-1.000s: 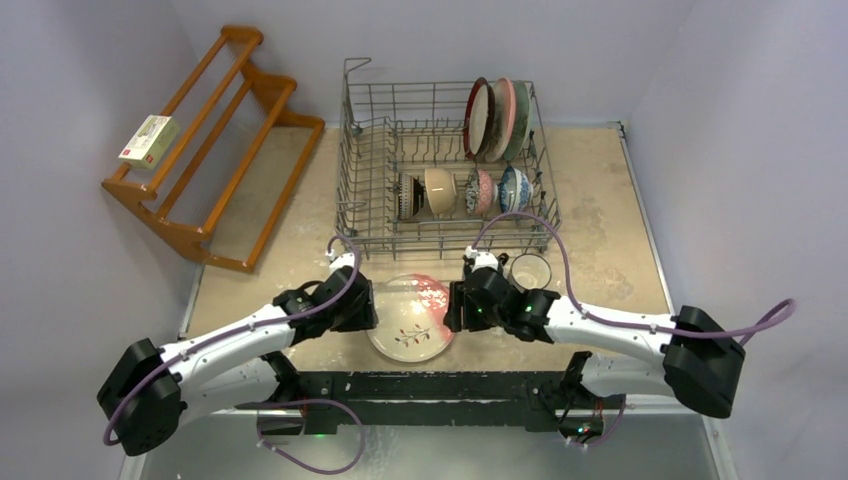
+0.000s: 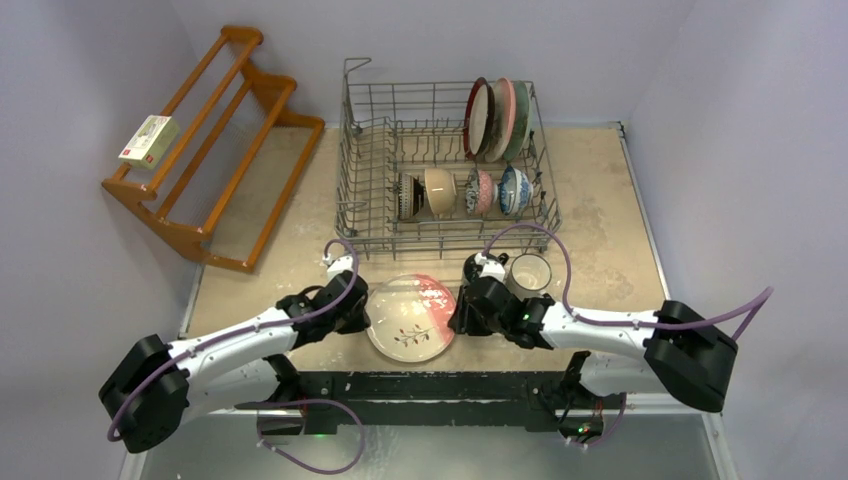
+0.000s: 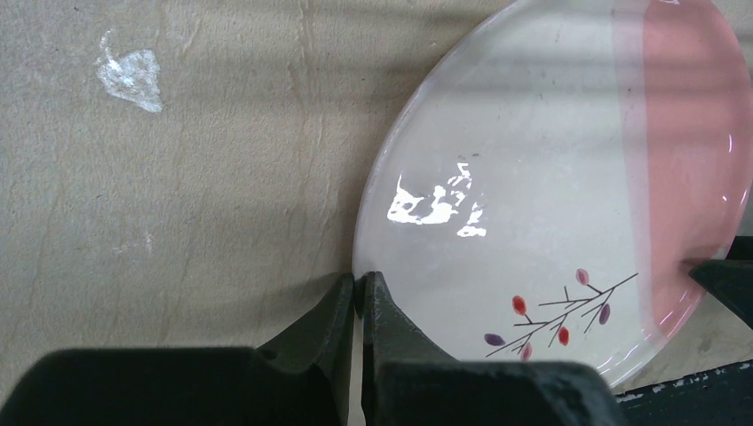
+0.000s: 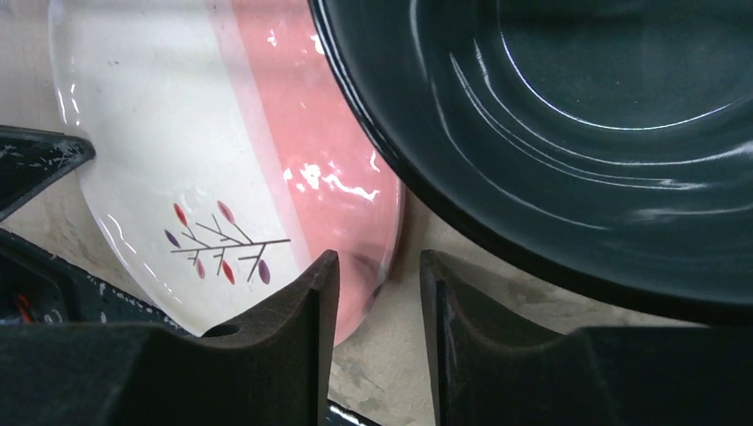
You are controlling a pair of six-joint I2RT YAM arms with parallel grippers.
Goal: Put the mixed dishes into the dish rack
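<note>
A white plate [image 2: 405, 310] with a pink band and branch motif lies flat at the front middle. My left gripper is shut on the plate's left rim. My right gripper is part open at the plate's pink right edge, its left finger over the rim, the other beside it. A dark dish [image 4: 622, 71] is close above it in the right wrist view, mostly hidden by the arm from above. A dark-rimmed cup [image 2: 530, 272] stands to its right.
The dish rack [image 2: 365, 160] behind holds several upright plates [image 2: 480, 115] and bowls [image 2: 440, 190]. A wooden shelf [image 2: 250, 250] with a small box [image 2: 150, 140] stands at the left. Counter is bare at the far right.
My right gripper has shifted slightly right and down along the plate's edge. The left gripper has moved slightly left. The plate looks unmoved.
</note>
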